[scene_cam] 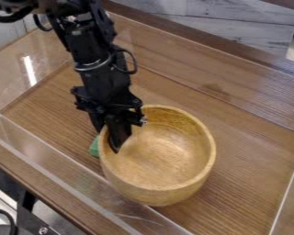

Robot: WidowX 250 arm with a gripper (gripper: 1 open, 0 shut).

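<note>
The black robot arm reaches down from the upper left to a large tan wooden bowl (pixel 162 165) at the centre bottom. Its gripper (pixel 113 136) is shut on the bowl's left rim, and the fingertips are partly hidden there. A small green object (pixel 96 148) shows just left of the bowl, mostly covered by it.
The wooden tabletop (pixel 223 83) is clear at the back and right. A pale wall stands behind. A transparent strip runs along the near left edge, with dark cables at the bottom left corner.
</note>
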